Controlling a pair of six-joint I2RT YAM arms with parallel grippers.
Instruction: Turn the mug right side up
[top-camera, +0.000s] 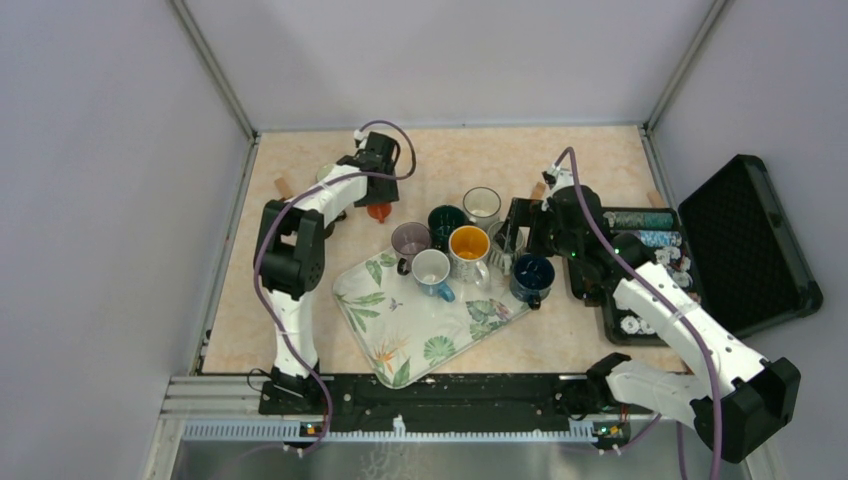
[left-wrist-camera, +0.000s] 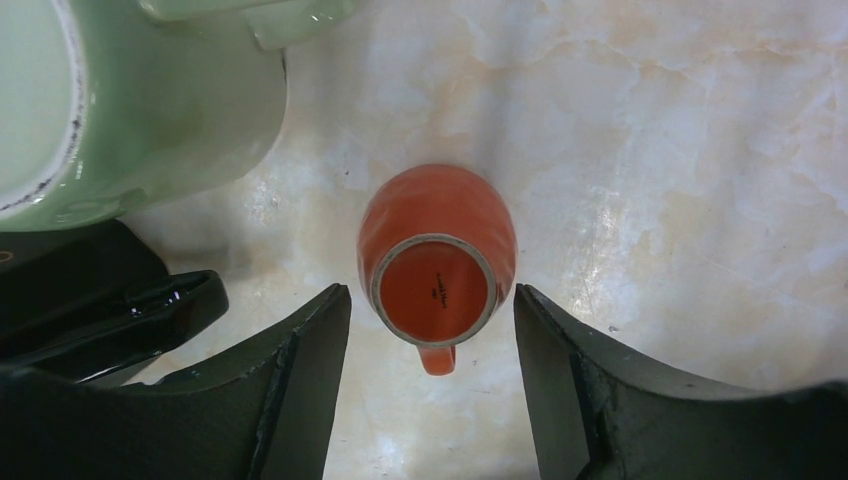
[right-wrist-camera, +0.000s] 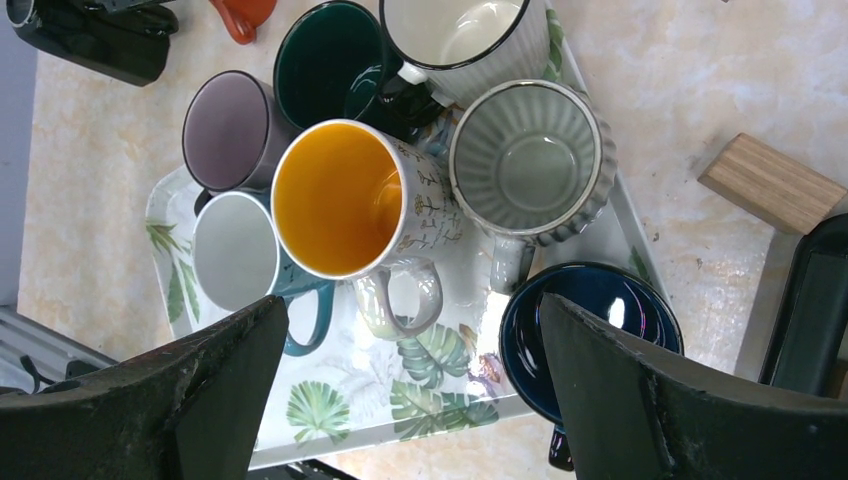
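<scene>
An orange mug (left-wrist-camera: 436, 205) rests bottom-up on the table, its base facing up and handle pointing toward the bottom of the left wrist view. My left gripper is open, with its two fingers just below and either side of the mug. In the top view the mug (top-camera: 379, 211) is partly hidden under that gripper. My right gripper hangs open above the crowded mug tray, near the grey ribbed and navy mugs.
A green mug (left-wrist-camera: 170, 110) and a black mug (left-wrist-camera: 80, 290) lie left of the orange one. Several mugs crowd the floral tray (top-camera: 390, 340). A black case (top-camera: 750, 240) and wooden block (right-wrist-camera: 765, 180) are at right. Table right of the orange mug is clear.
</scene>
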